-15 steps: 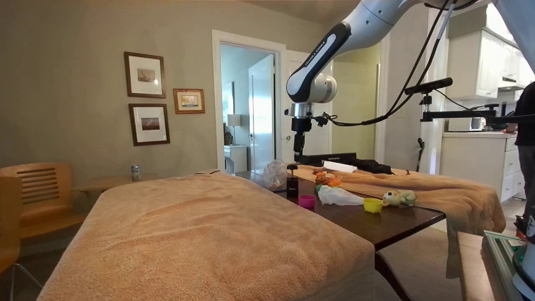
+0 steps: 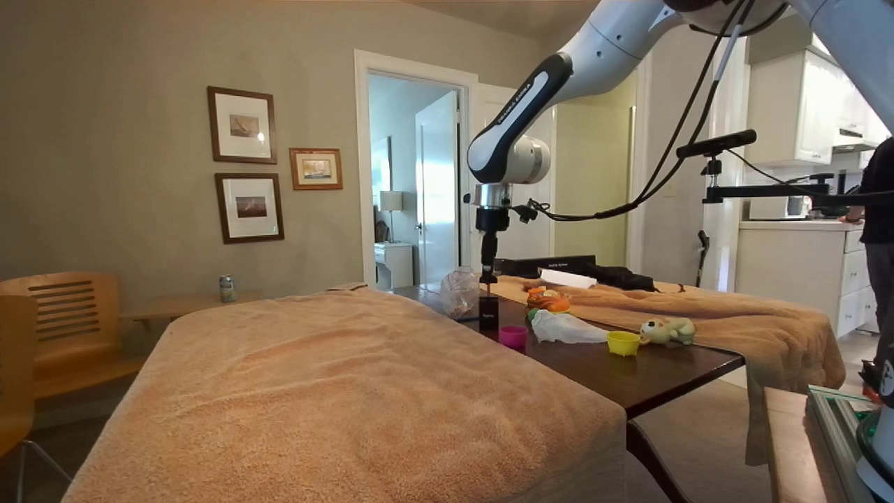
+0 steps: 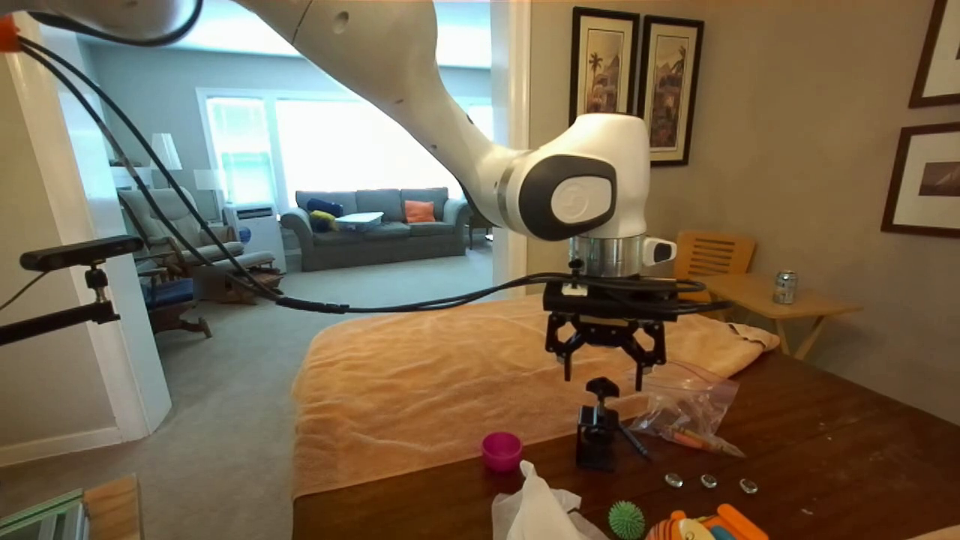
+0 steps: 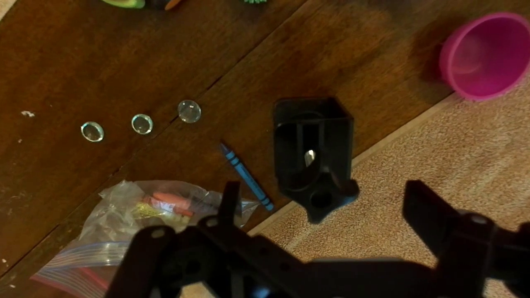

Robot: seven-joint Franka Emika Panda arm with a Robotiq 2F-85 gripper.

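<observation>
A black clamp (image 3: 595, 436) with a knob on top stands upright at the table's edge beside the towel. In exterior view 2 my gripper (image 3: 604, 376) hangs over it, open, the knob just below and between the two fingers. The wrist view shows the clamp (image 4: 314, 144) ahead of my gripper, whose spread fingers have nothing between them. From exterior view 1, the gripper (image 2: 487, 281) appears edge-on above the clamp (image 2: 488, 314), so any gap to the knob is hard to judge there.
Close by are a magenta cup (image 3: 502, 451), a blue crayon (image 4: 246, 177), a clear plastic bag (image 3: 685, 406) and three glass beads. A white cloth (image 2: 566, 327), a yellow cup (image 2: 622, 343) and a plush toy (image 2: 668, 330) lie nearer the robot's base. Bare tabletop (image 3: 855, 450) extends at right in exterior view 2.
The arm has come down and shifted slightly left in exterior view 1, bringing my gripper over the clamp's knob. The objects on the table look unmoved.
</observation>
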